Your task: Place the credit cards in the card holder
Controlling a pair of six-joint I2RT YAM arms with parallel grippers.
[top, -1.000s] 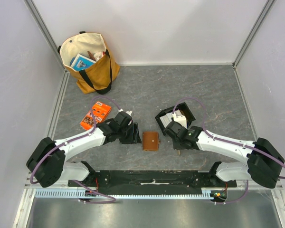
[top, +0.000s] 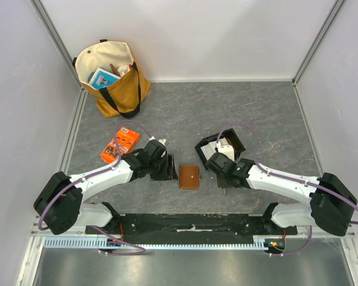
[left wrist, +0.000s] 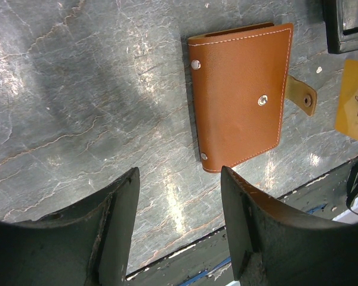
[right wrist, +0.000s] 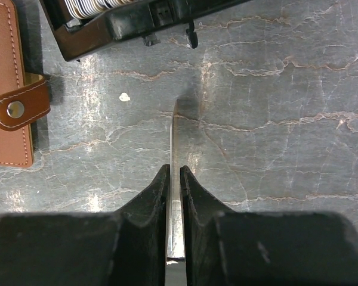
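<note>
The closed brown leather card holder lies flat on the grey table, its snap tab unfastened at the side. In the top view the card holder sits between my two grippers. My left gripper stands open near it, with nothing between its fingers. A thin card, seen almost edge-on, runs between the fingertips of my right gripper. These fingers stand close together with a narrow gap; whether they grip the card does not show. The top view shows only a small pale sliver of the card.
A black open case lies behind my right gripper, partly hidden by the arm in the top view. An orange packet lies behind the left arm. A yellow tote bag stands at the back left. Bare table spreads across the back right.
In the top view, the pale patch lies just below my right gripper. Both arms and the card holder look unmoved.
</note>
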